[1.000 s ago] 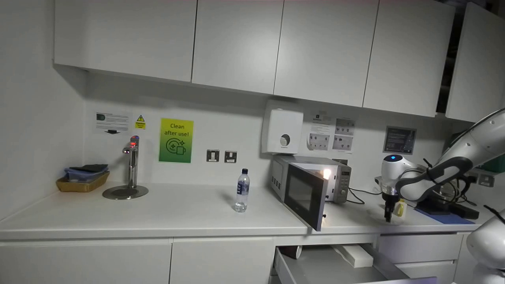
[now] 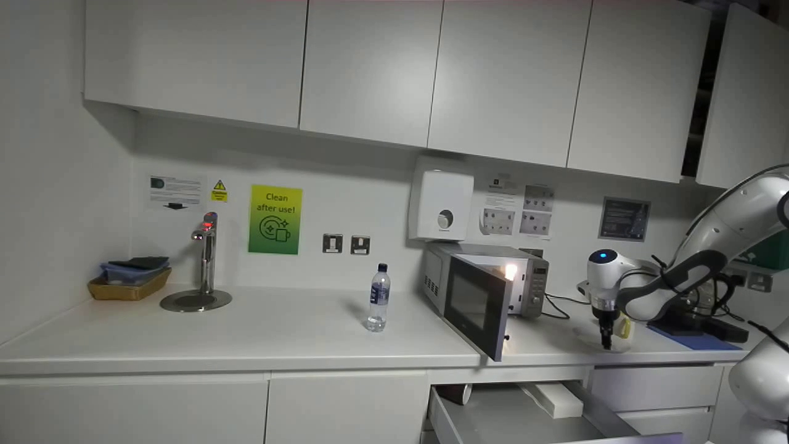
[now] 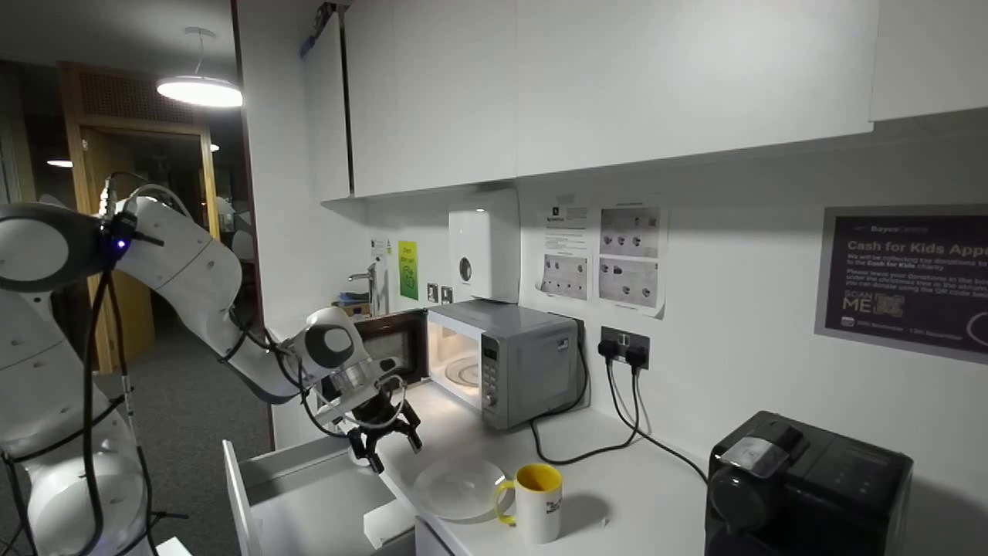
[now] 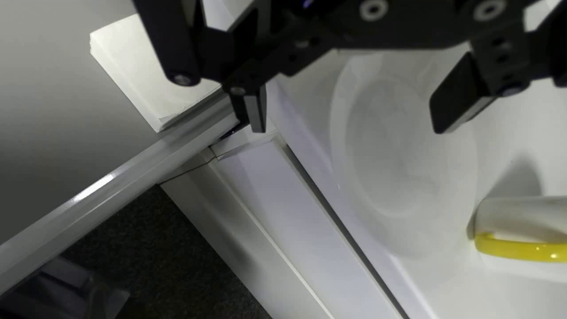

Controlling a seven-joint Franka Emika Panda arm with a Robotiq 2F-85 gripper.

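My gripper [image 3: 397,458] stands open with nothing between its fingers. In the wrist view its fingertips lie far apart, one over the counter's front edge, the other over the clear plate [image 4: 404,154]. That plate lies flat on the counter near the edge. Right beside it stands a white mug [image 3: 539,505] with a yellow inside and handle, upright and clear of the fingers. Beyond the gripper the microwave [image 3: 532,371] has its door [image 2: 477,303] swung open, its light on and a turntable [image 3: 463,372] inside.
Below the counter an open drawer [image 2: 488,418] holds a white block-like stack [image 2: 558,400] and a dark-sided cup [image 2: 456,393]. A water bottle [image 2: 378,300] stands left of the microwave. The black coffee machine [image 3: 806,491] is at the right. Much of the left counter is bare.
The arm has shifted slightly left in exterior view 1, its wrist a little lower and tilted differently. Plate, mug, microwave door and drawer look unmoved.
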